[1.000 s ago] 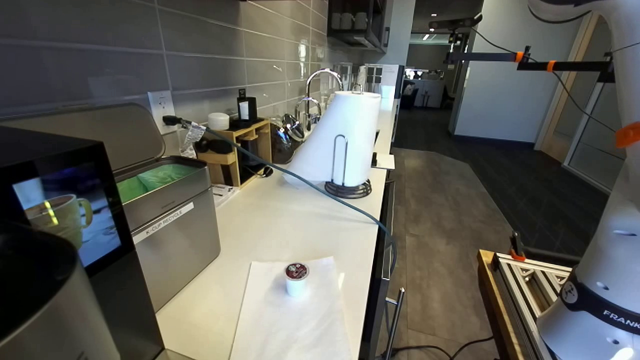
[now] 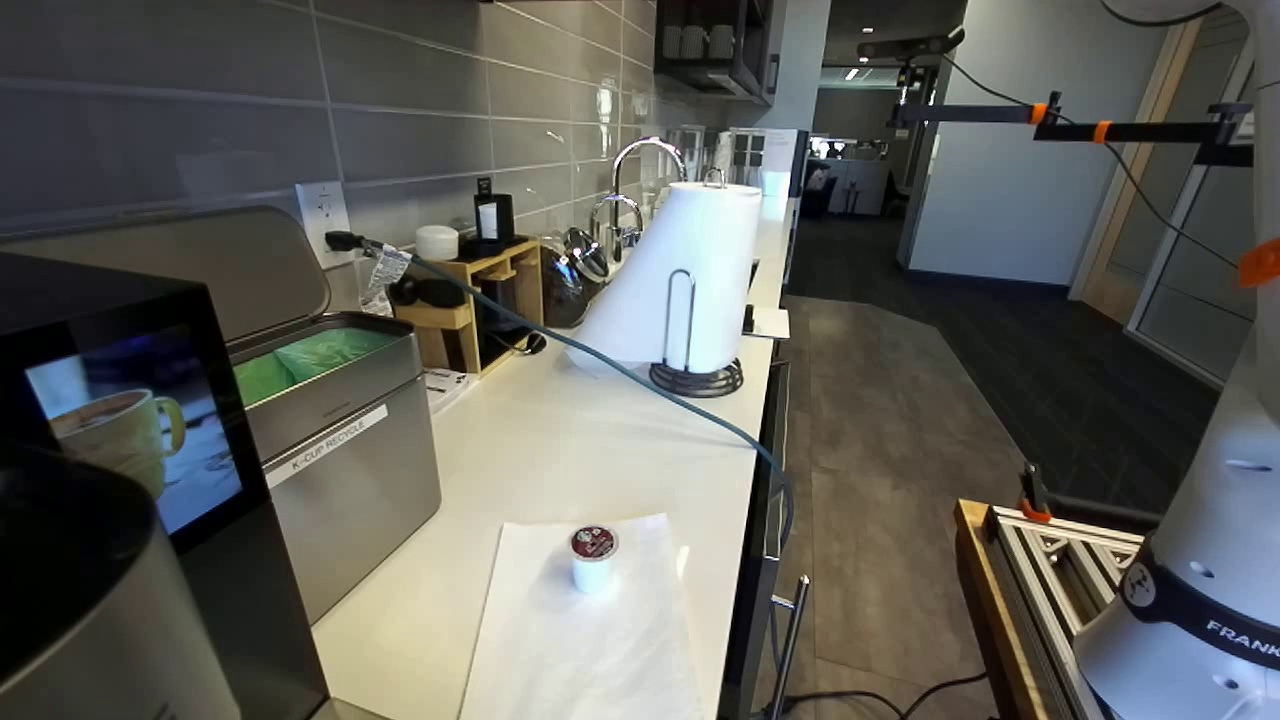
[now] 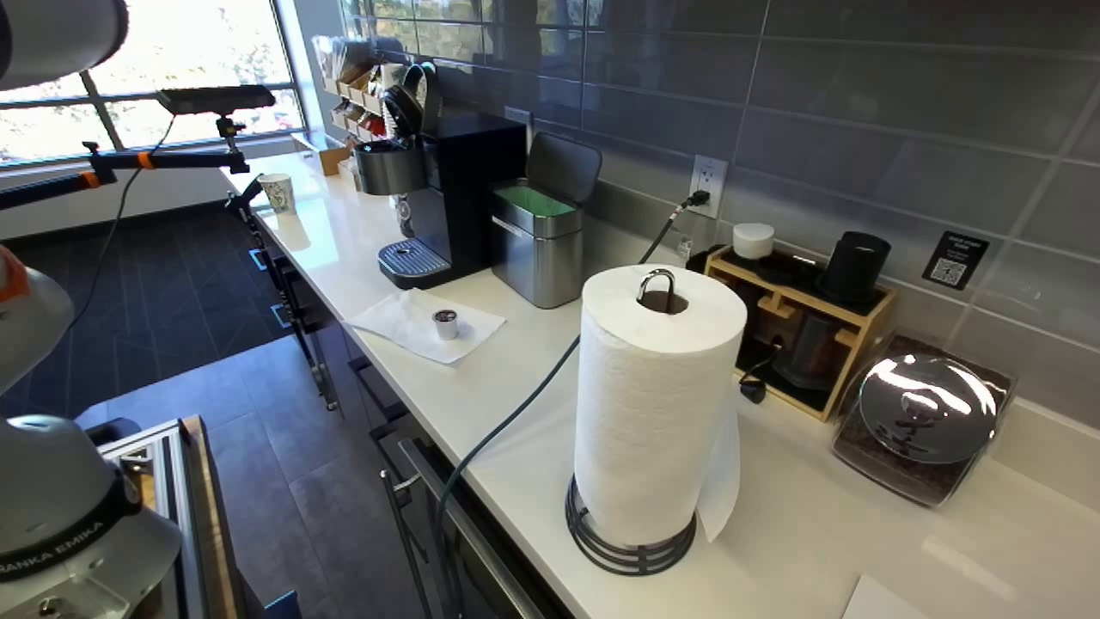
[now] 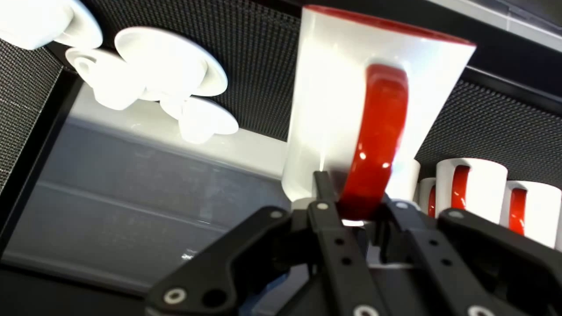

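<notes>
In the wrist view, a white mug (image 4: 326,100) with a red rim and a red handle (image 4: 376,131) fills the upper middle. My gripper is shut on the lower part of that handle, one black finger on each side of it. The mug's body tilts beyond the fingers. Neither exterior view shows the gripper or this mug; only parts of the arm (image 2: 1212,528) appear at the frame edges.
More red-handled white mugs (image 4: 470,187) stand close on the right of the cupboard shelf, white cups (image 4: 160,63) on its left. On the counter (image 2: 540,462), a coffee pod (image 2: 593,558) sits on a paper towel. A paper towel roll (image 3: 655,423) and coffee machine (image 3: 459,196) stand there too.
In exterior view 1, the upper arm at the right edge has shifted to the right. The counter and the things on it look the same.
</notes>
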